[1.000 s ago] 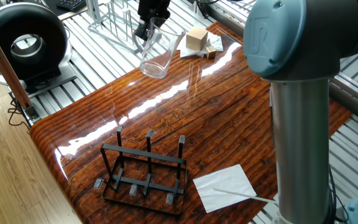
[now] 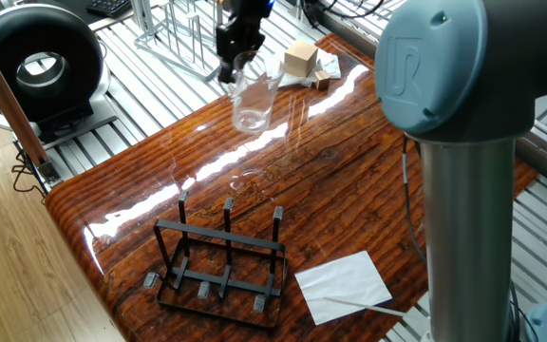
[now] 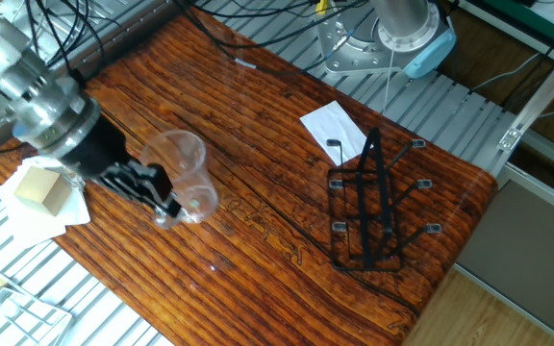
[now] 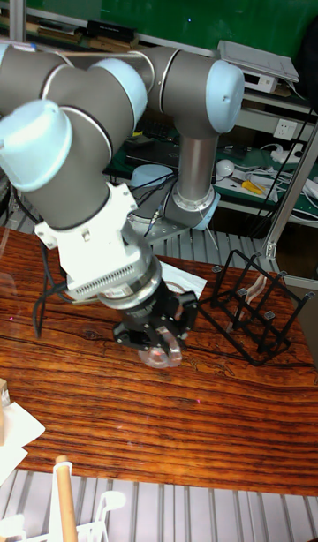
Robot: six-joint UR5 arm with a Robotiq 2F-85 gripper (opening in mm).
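A clear plastic cup (image 2: 256, 103) is at the far side of the wooden table, nearly upright with its mouth up. My gripper (image 2: 239, 68) is at the cup's side, shut on it. In exterior view 2 the dark fingers of the gripper (image 3: 166, 197) reach the wall of the cup (image 3: 188, 178). Exterior view 3 shows the gripper (image 4: 162, 333) from another side, hiding much of the cup (image 4: 162, 356). Whether the cup's base touches the table is hard to tell.
A black wire rack (image 2: 221, 266) stands near the table's near edge, beside a white paper sheet (image 2: 343, 287). Wooden blocks (image 2: 300, 59) sit on white paper at the far edge. Between cup and rack the tabletop (image 2: 283, 190) is clear.
In exterior view 1 the cup and gripper have moved slightly right and down together. The cup has swung from a tilt to nearly upright. Rack, sheet and blocks have stayed put.
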